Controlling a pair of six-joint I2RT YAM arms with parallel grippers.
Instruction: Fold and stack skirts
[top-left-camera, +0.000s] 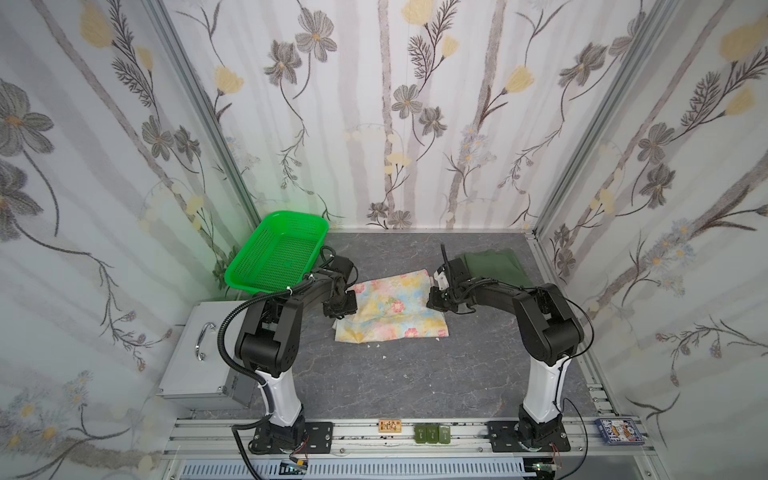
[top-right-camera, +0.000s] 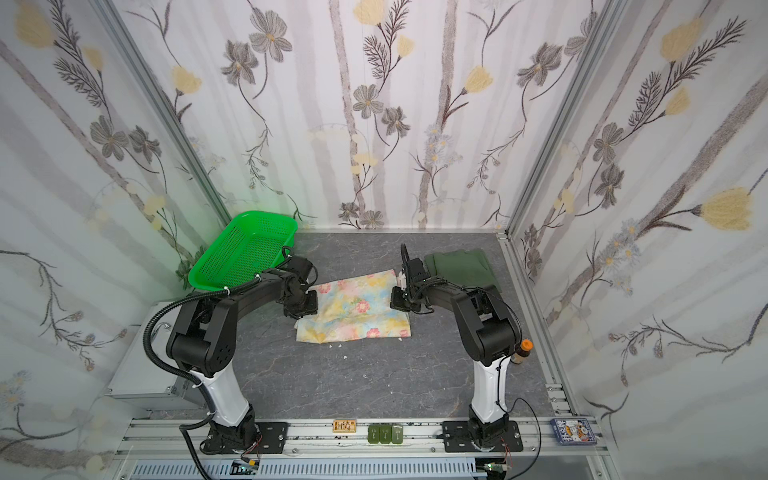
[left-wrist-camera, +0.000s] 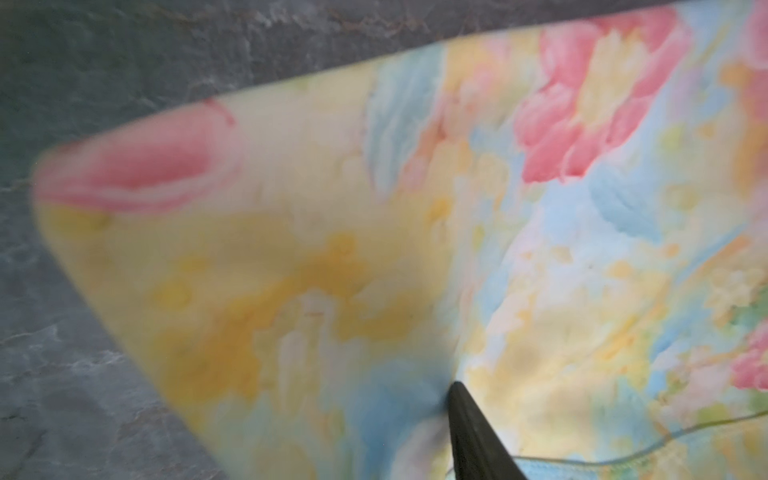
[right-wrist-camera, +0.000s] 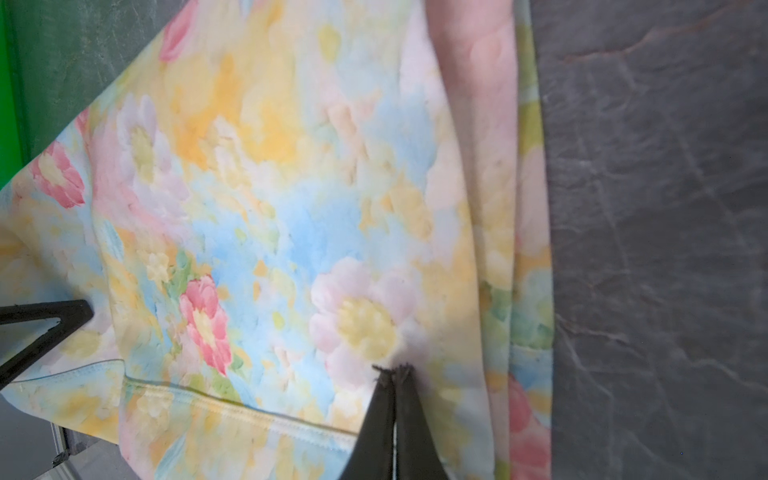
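A pastel floral skirt (top-left-camera: 392, 308) lies spread in the middle, its layers showing along the right edge in the right wrist view. My left gripper (top-left-camera: 342, 310) is low on its left end; in the left wrist view one dark finger shows against the fabric, and whether the gripper is open or shut is unclear. My right gripper is shut, pressed on the skirt near its layered right edge; whether fabric is pinched is hidden. A folded green cloth (top-left-camera: 496, 264) lies behind the right arm.
A green basket (top-left-camera: 240, 272) stands back left, a white box (top-left-camera: 192, 344) front left. An orange-capped jar (top-right-camera: 521, 350) is at the right. The front middle of the table is clear.
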